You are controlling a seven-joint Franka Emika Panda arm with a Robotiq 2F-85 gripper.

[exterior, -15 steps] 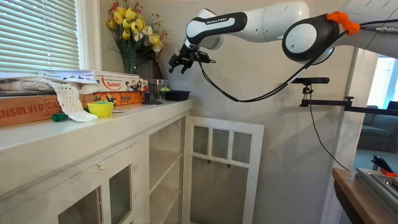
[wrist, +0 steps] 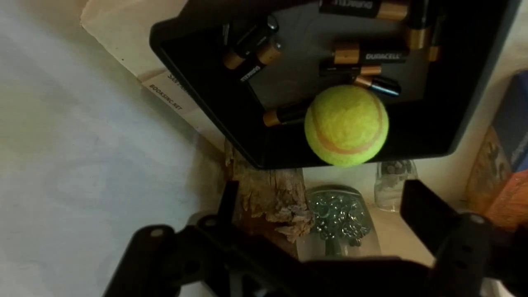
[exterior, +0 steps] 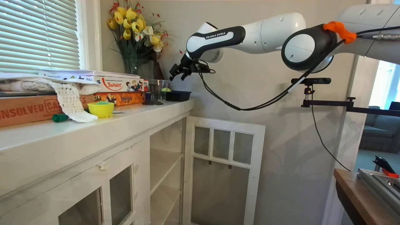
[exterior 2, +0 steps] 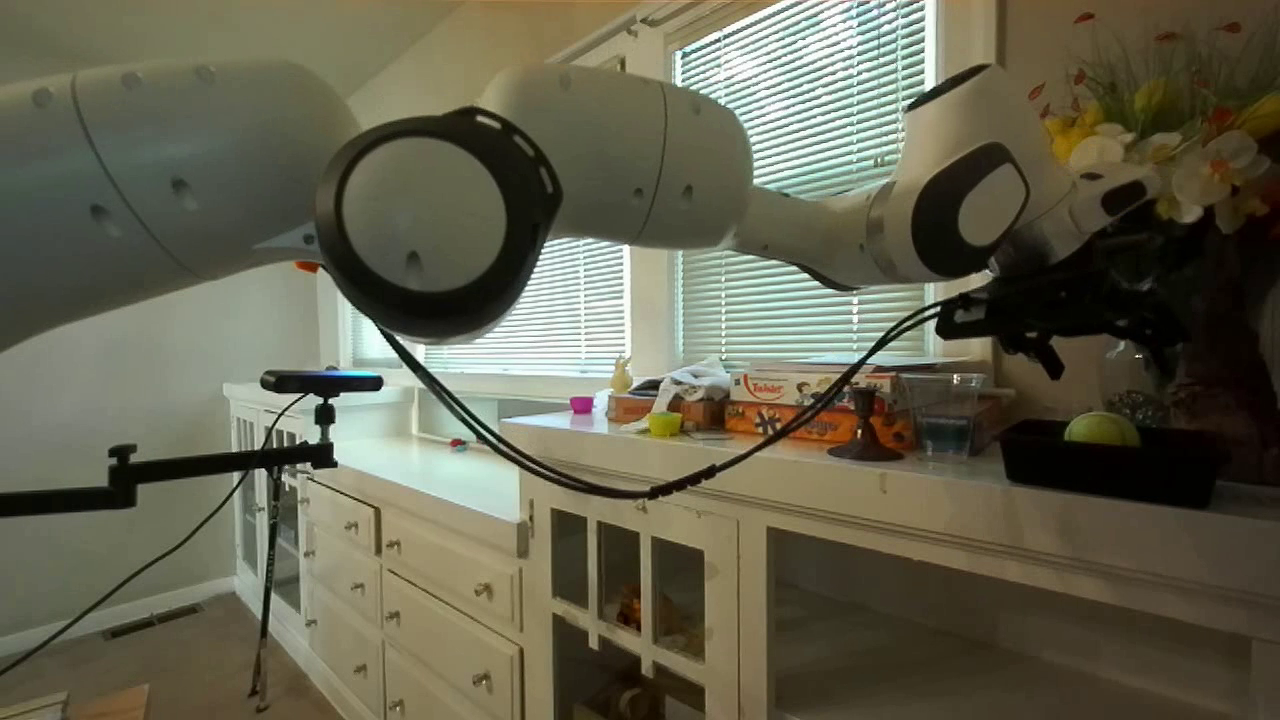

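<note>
A yellow-green tennis ball (wrist: pixel 346 126) rests in a black tray (wrist: pixel 277 153) along with several Duracell batteries (wrist: pixel 383 55). In exterior view 2 the same ball (exterior 2: pixel 1100 430) shows above the rim of the tray (exterior 2: pixel 1068 466), which stands at the right end of the white counter. My gripper (exterior: pixel 177 77) is open above the tray, apart from it and from the ball. In the wrist view the gripper's fingers (wrist: pixel 428 213) are wide apart, with nothing held; the ball lies beyond the fingertips.
Behind the tray stand a flower vase (wrist: pixel 341 218) and a piece of bark (wrist: pixel 267 195). A clear plastic cup (exterior 2: pixel 944 412) and a dark candlestick (exterior 2: pixel 865 432) are beside it. Stacked game boxes (exterior: pixel 119 83) and a yellow bowl (exterior: pixel 101 109) occupy the counter further along. The wall is close.
The arm has come down, bringing my gripper a little lower toward the counter. Its fingers remain apart, and the things on the counter look unmoved.
</note>
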